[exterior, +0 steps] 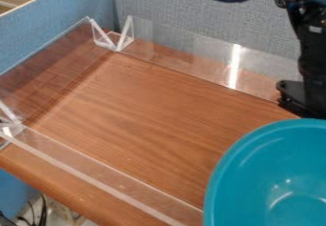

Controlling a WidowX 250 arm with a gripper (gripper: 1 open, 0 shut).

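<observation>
A large teal plastic bowl (230, 192) fills the lower right, cut off by the frame's edge. Behind it at the right edge is my black gripper (298, 96), its lower end close to the bowl's far rim and partly hidden, so its opening cannot be told.
A wooden tabletop (140, 125) lies bare across the middle and left, bordered by clear acrylic walls with white corner brackets (114, 37). A grey padded panel stands behind, a blue one at the left. Cables show at the bottom left.
</observation>
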